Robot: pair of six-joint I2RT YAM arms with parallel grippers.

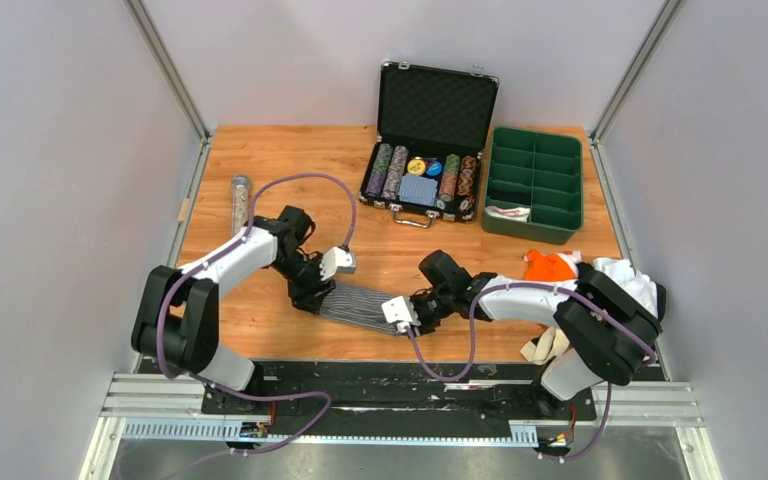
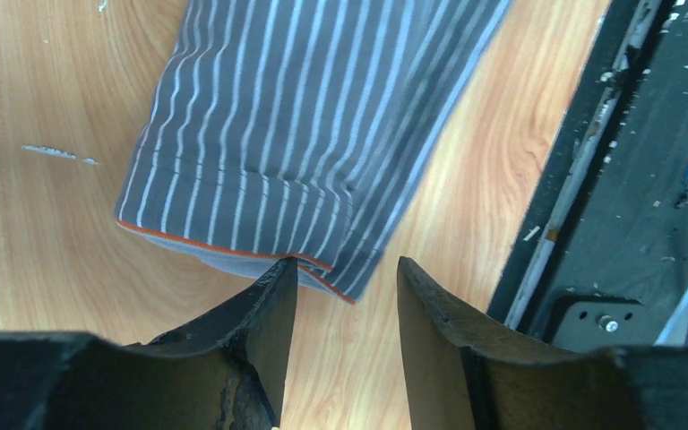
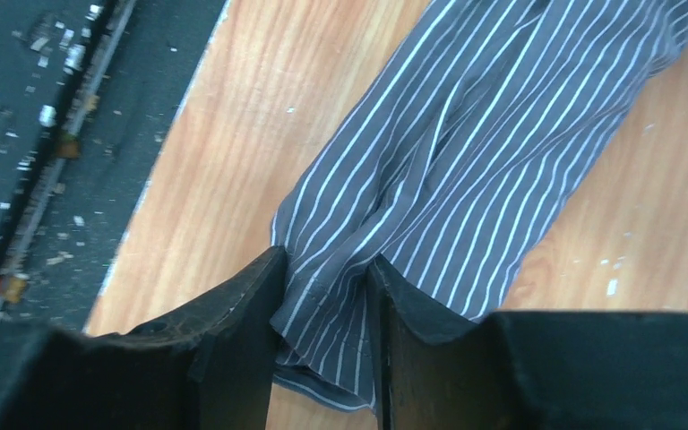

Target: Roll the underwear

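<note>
The underwear, grey with thin white stripes, lies as a folded strip (image 1: 357, 306) across the front of the table between both grippers. My left gripper is part open at an orange-edged end of the cloth (image 2: 224, 210); one finger (image 2: 273, 300) touches that edge, and the other stands apart over bare wood. At the opposite end, the fingers of my right gripper are apart, straddling a bunched, creased section of the cloth (image 3: 327, 327). The arms hide both ends of the strip in the top view.
An open case of poker chips (image 1: 420, 185) and a green divided box (image 1: 535, 215) stand at the back. Other clothing, including an orange piece (image 1: 550, 266), lies at the right. A clear tube (image 1: 240, 205) is at the left. Bare wood lies behind the strip.
</note>
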